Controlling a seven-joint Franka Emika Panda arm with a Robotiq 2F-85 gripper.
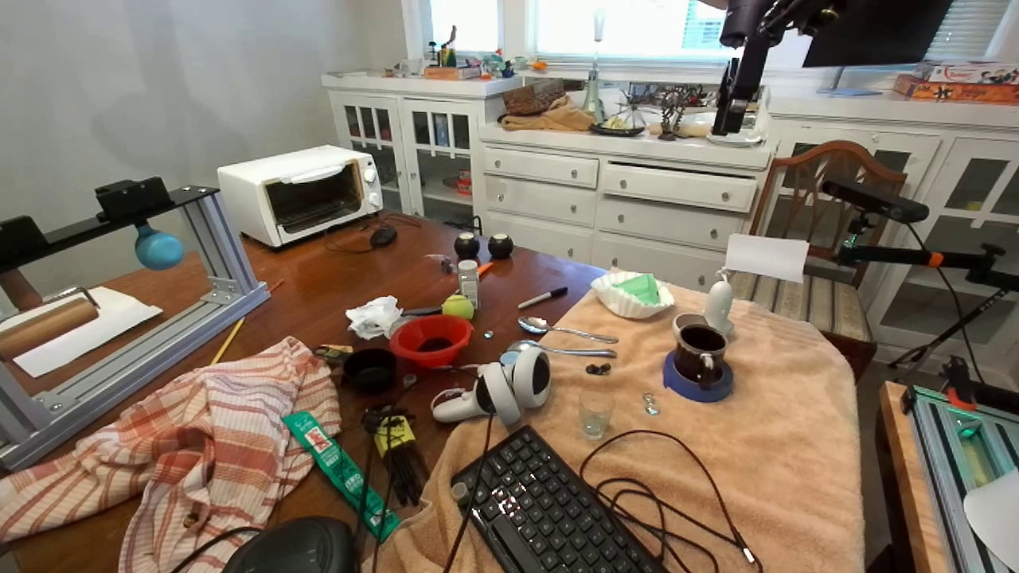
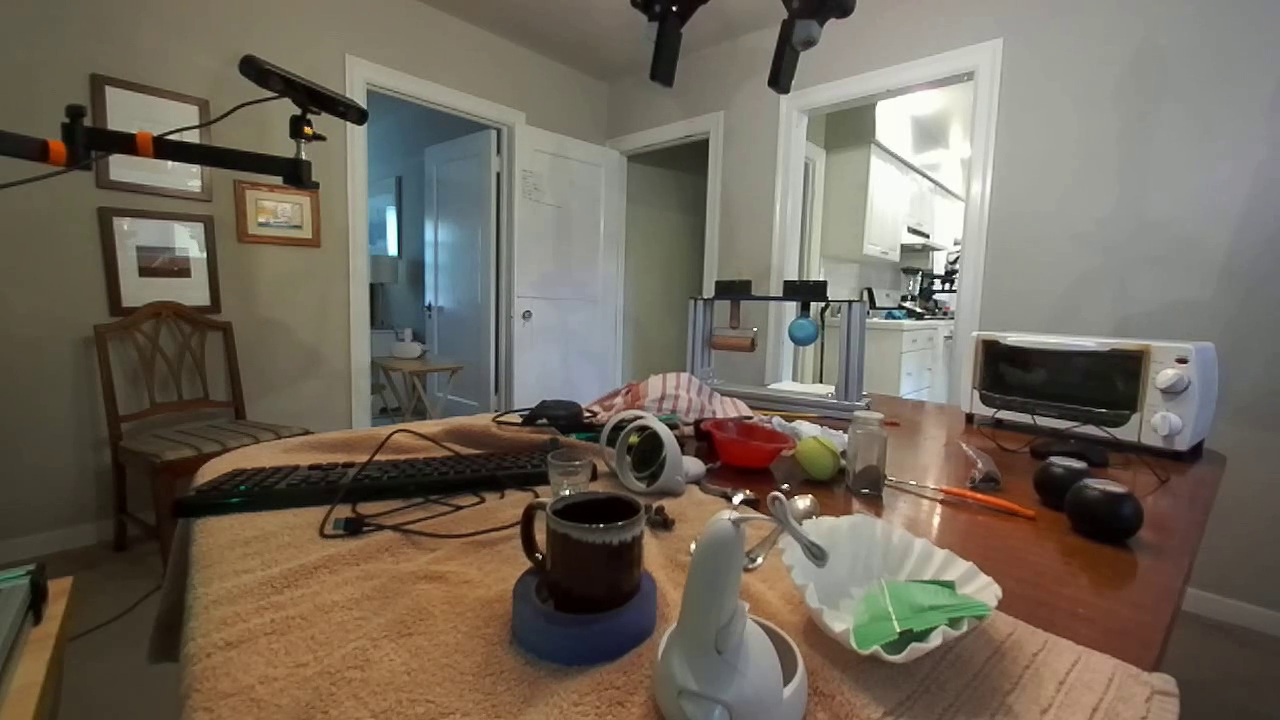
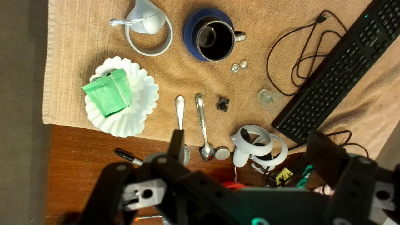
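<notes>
My gripper (image 2: 725,82) hangs high above the table, open and empty, its two fingers wide apart in exterior view 2. The wrist view looks down past the fingers at a dark brown mug (image 3: 215,40) on a blue round base (image 3: 190,37). Beside it stands a white animal-shaped holder (image 3: 149,52). A white fluted bowl (image 3: 144,98) holds green packets (image 3: 112,93). Two spoons (image 3: 201,116) lie side by side across the towel's edge, their bowls over the wood. A small clear glass (image 3: 270,99) is close to the black keyboard (image 3: 333,75). Nothing touches the fingers.
A white VR controller (image 1: 516,387), a red bowl (image 1: 431,341), a tennis ball (image 1: 458,306) and a striped cloth (image 1: 229,420) crowd the table's middle and left. A toaster oven (image 1: 301,196) stands at the back. Loose cable (image 1: 669,434) lies on the tan towel (image 1: 783,458), whose right side is clear.
</notes>
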